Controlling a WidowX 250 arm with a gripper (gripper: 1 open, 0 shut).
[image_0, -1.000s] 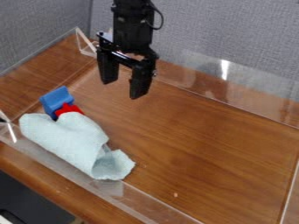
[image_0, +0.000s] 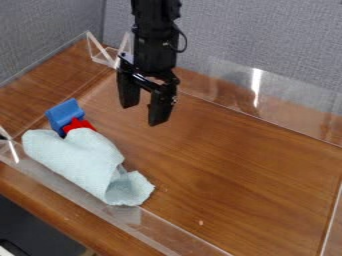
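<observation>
The black gripper (image_0: 144, 100) hangs from the arm at the upper middle, above the wooden surface, open with nothing between its two fingers. At the lower left lies a pale blue-white cloth (image_0: 91, 168), bunched along a diagonal. Just behind it sit a blue block (image_0: 63, 114) and a red object (image_0: 76, 127), the red one partly hidden by the cloth.
The middle and right of the wooden surface (image_0: 234, 175) are bare. Clear panels (image_0: 267, 100) run along the back and edges, with a grey wall behind.
The gripper has shifted slightly and turned, its fingers now at a different angle. The cloth, blue block and red object look unchanged.
</observation>
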